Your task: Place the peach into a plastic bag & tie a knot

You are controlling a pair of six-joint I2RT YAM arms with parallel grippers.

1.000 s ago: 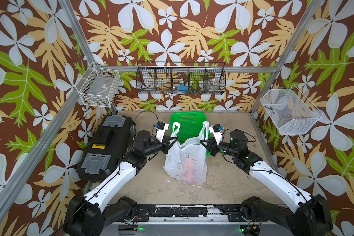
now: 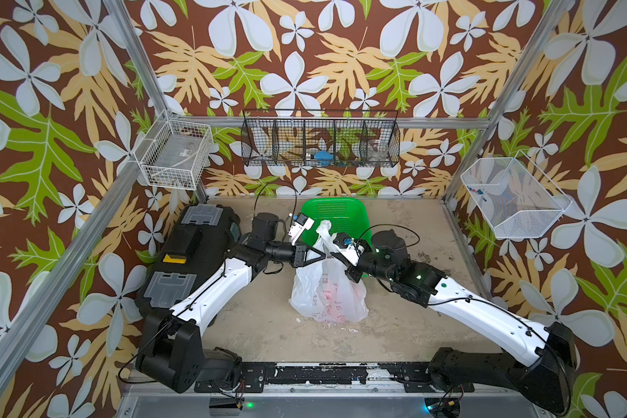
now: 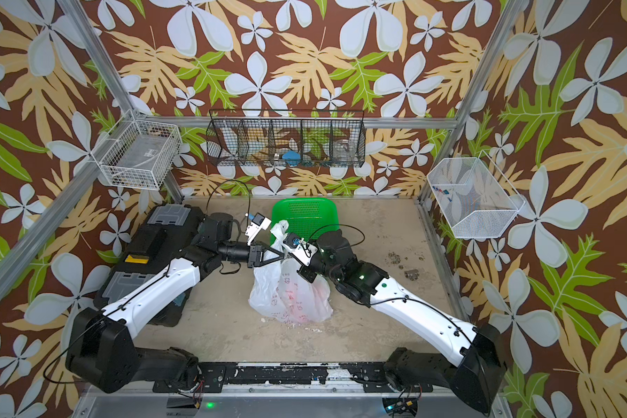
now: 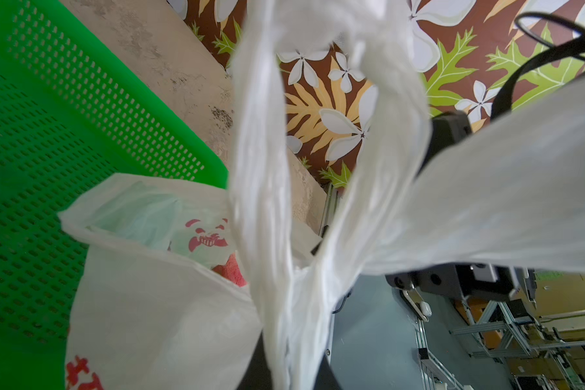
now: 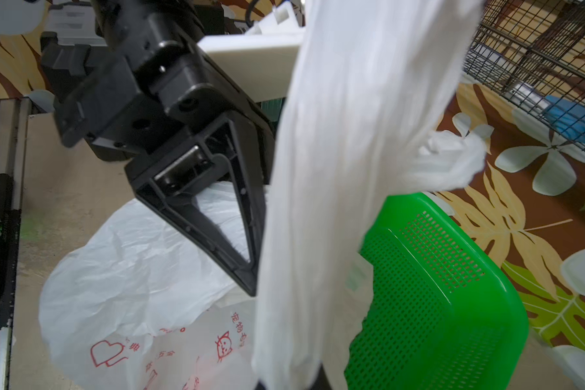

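Note:
The white plastic bag stands on the table with red print on its front. A reddish patch, possibly the peach, shows inside its mouth in the left wrist view. My left gripper is at the bag's top, fingers parted, with gathered plastic running between its fingers. My right gripper is shut on a bag handle, whose bunched strip rises from its fingertips. The two grippers are almost touching, and the handles cross close together above the bag. Most of the mouth is hidden from above.
Directly behind the bag sits a green basket. A black case takes up the table's left side. Wire baskets hang at the back and on both sides. Open table lies in front and to the right.
My right gripper has swung left with its handle, right up to the left gripper, which has moved slightly right. The handles, apart before, are now together and the bag's mouth has narrowed.

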